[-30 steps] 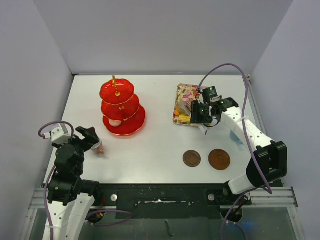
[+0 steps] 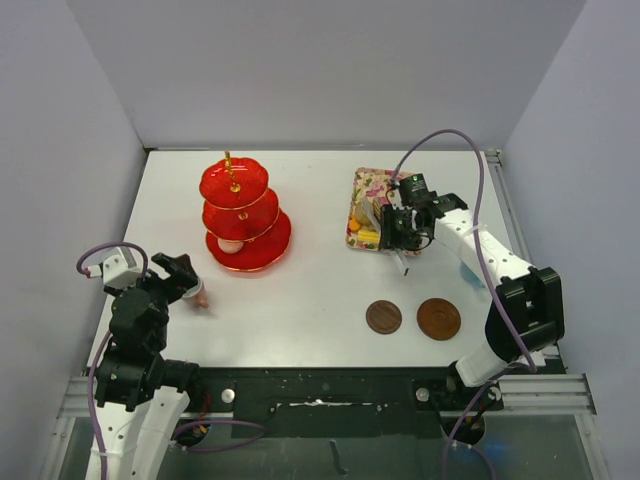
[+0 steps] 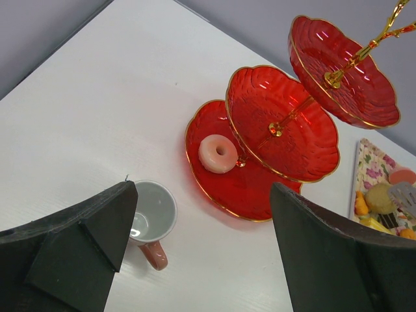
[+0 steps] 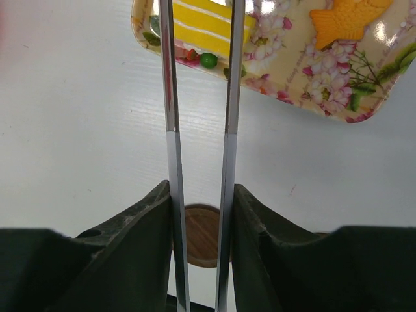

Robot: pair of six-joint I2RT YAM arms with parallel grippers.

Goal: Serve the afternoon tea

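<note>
A red three-tier stand with gold rims stands left of centre, a pink donut on its lowest tier. On the floral tray at the back right lie a yellow striped cake, an orange fish-shaped pastry and other pastries. My right gripper is over the tray, its long tongs reaching down among the pastries; what sits between their tips is out of the right wrist view. My left gripper stands open at the left, beside a cup with a brown handle.
Two round brown coasters, the smaller and the larger, lie at the front right. A pale blue item is partly hidden by the right arm. The middle of the white table is clear.
My right arm and its tongs have shifted slightly leftward over the tray. The left arm has not moved.
</note>
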